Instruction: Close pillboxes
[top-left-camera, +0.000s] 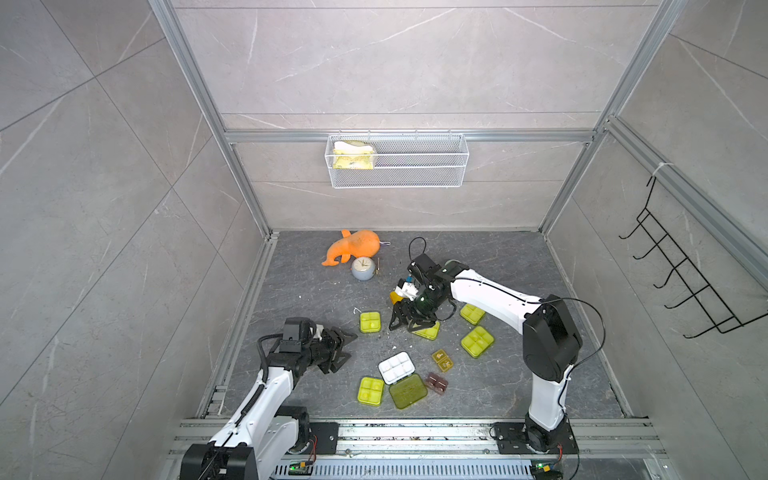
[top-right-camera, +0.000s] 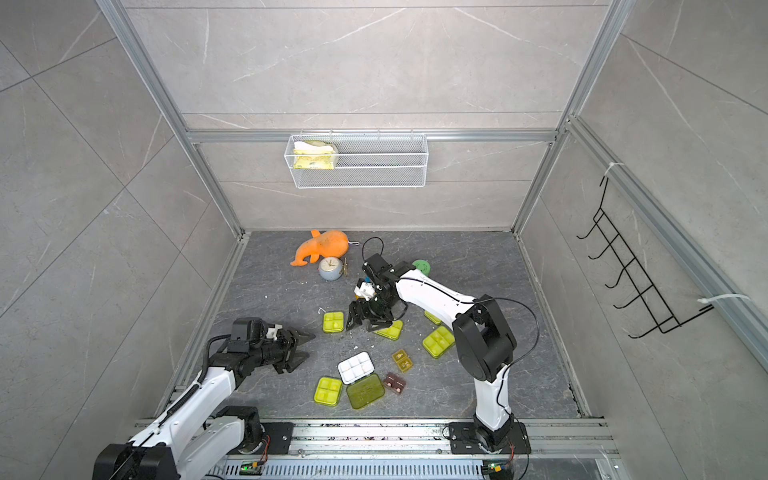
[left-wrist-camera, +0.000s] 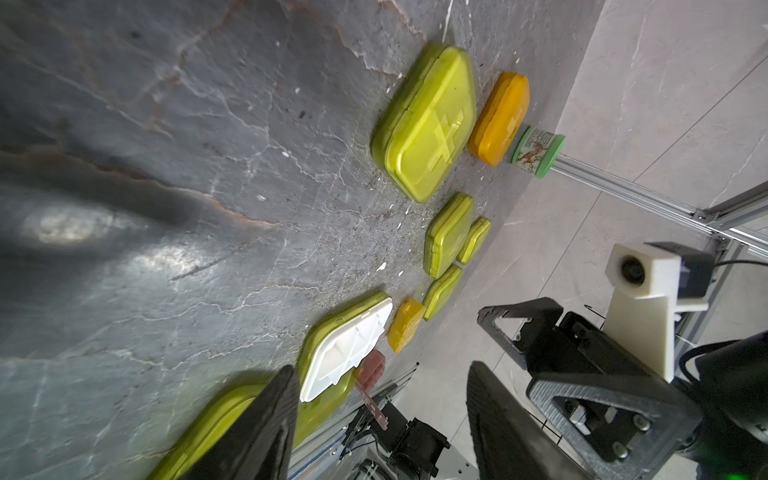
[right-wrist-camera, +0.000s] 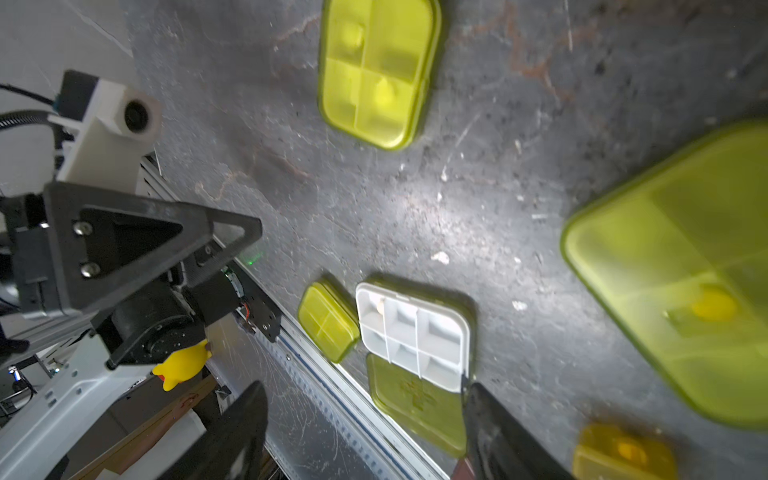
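Observation:
An open pillbox, white tray (top-left-camera: 395, 367) with an olive lid (top-left-camera: 407, 390) flipped flat, lies at the front centre. Several shut yellow-green pillboxes (top-left-camera: 369, 390) (top-right-camera: 438, 342) (left-wrist-camera: 424, 120) lie around it, along with small amber (top-left-camera: 441, 359) and brown (top-left-camera: 437, 384) boxes. My left gripper (top-left-camera: 343, 352), open and empty, is low at the left front, left of the white tray. My right gripper (top-left-camera: 410, 318) is open above a yellow-green pillbox at the centre, partly covering it in the top views; in the right wrist view nothing is between its fingers.
An orange plush whale (top-left-camera: 358, 244), a round clock (top-left-camera: 362, 268) and a green container (top-right-camera: 421, 266) stand at the back. A wire basket (top-left-camera: 396, 172) hangs on the back wall. The left middle floor (top-left-camera: 296, 296) is clear.

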